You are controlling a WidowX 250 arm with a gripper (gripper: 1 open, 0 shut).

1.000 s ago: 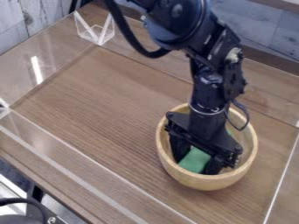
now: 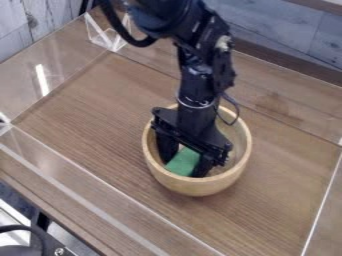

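Observation:
A light beige bowl (image 2: pixel 203 184) stands on the wooden table, a little right of the middle of the view. The black robot gripper (image 2: pixel 187 146) reaches down into it from above, its fingers inside the rim around and over a green object (image 2: pixel 185 161) lying in the bowl. The black parts hide much of the bowl's inside, and whether the fingers touch the green object or the bowl cannot be made out.
The wooden table (image 2: pixel 80 140) is bare to the left and at the lower right. Pale walls stand along the back. A dark cable runs at the lower left corner, beyond the table's edge.
The gripper and the bowl with the green object have moved together to the left and slightly toward the back, away from the table's right side.

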